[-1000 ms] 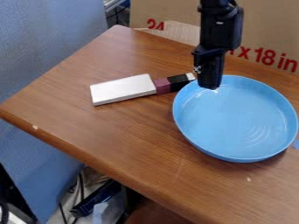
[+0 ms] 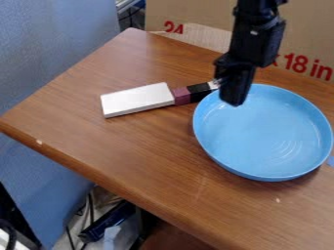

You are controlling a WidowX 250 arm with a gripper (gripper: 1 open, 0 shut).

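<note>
A white bar with a dark red and black end (image 2: 136, 100) lies on the wooden table, its dark end pointing right toward my black gripper (image 2: 225, 80). The gripper hangs over that end and the upper-left rim of a light blue plate (image 2: 261, 132). Whether its fingers are open or shut, or touch the bar, is hard to tell.
The wooden table (image 2: 92, 83) has free room to the left and front of the bar. A cardboard box (image 2: 183, 21) stands behind. Cables and other items lie below the table's left edge.
My gripper has shifted slightly down and to the right in the picture over the last second. The bar and plate look the same.
</note>
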